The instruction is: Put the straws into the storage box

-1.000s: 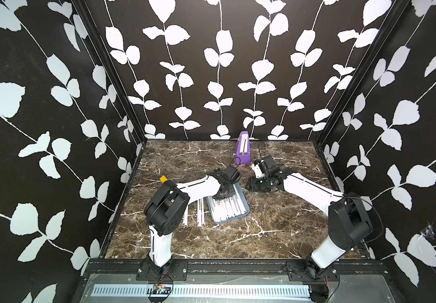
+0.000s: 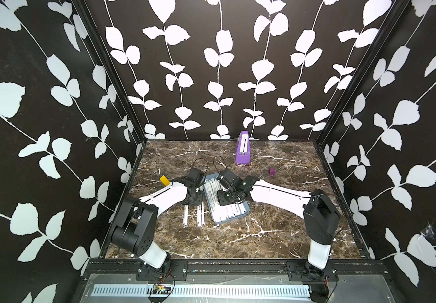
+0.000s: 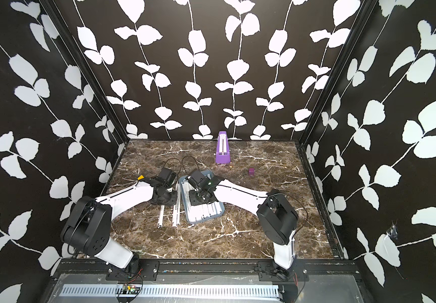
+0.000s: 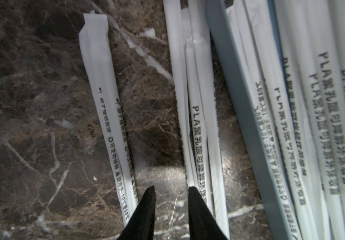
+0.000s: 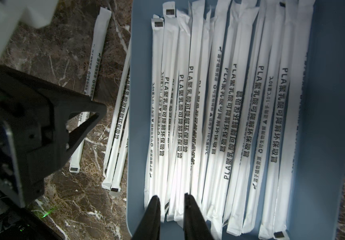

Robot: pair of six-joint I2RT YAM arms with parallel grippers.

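The blue-grey storage box [image 5: 320, 120] holds many white paper-wrapped straws [image 5: 228, 120]. Left of it on the marble top lie loose straws [image 4: 104, 80], a single one at the far left and a group [image 4: 200, 120] along the box's wall. My left gripper hangs over these loose straws, fingers apart, nothing seen held. My right gripper is over the straws in the box, fingers apart, nothing seen held. In both top views the arms cover part of the box.
A purple metronome [image 2: 243, 151] stands at the back. A small purple cube [image 2: 272, 171] lies right of it. A yellow object [image 2: 164, 180] sits left of the left gripper. The front and right of the top are mostly clear.
My left gripper has moved from over the box to the loose straws on its left. My right gripper has moved leftward and down in the view, over the box.
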